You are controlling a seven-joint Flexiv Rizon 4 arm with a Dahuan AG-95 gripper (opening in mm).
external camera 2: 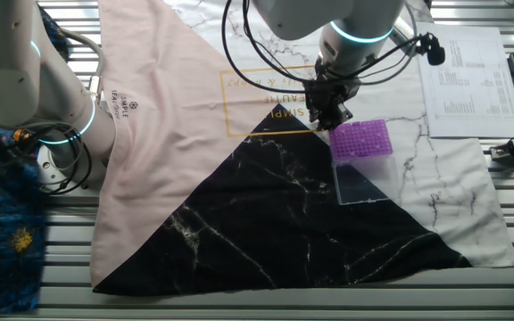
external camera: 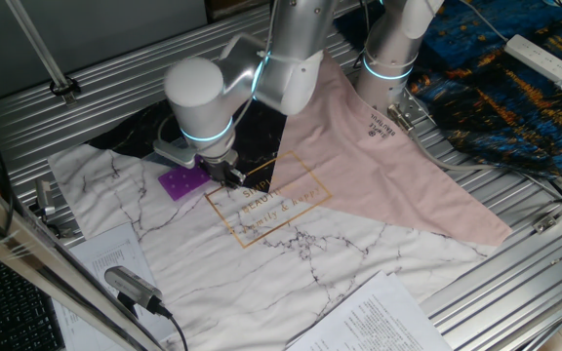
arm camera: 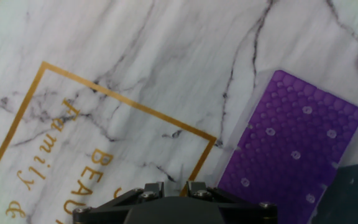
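Note:
A purple rack-like plate (arm camera: pixel 294 146) with rows of small round bumps lies on the marble-patterned cloth. In exterior view 2 the purple plate (external camera 2: pixel 361 140) adjoins a clear, shallow tray or lid (external camera 2: pixel 362 183) over the black part of the cloth. Just beside the plate, near the gold printed frame, is my gripper (external camera: pixel 239 182); the second exterior view has the gripper (external camera 2: pixel 343 119) at the plate's corner. At the bottom of the wrist view my gripper stands open by a narrow gap. Cloth shows through it, nothing held. Its height above the cloth is unclear.
The cloth (external camera: pixel 398 185) covers most of the slatted metal table. Printed sheets (external camera: pixel 374 317) lie at the front, beside bare cloth. A metal post (external camera: pixel 57 253) and a small camera-like device (external camera: pixel 135 288) stand front left. A power strip (external camera: pixel 538 60) lies back right.

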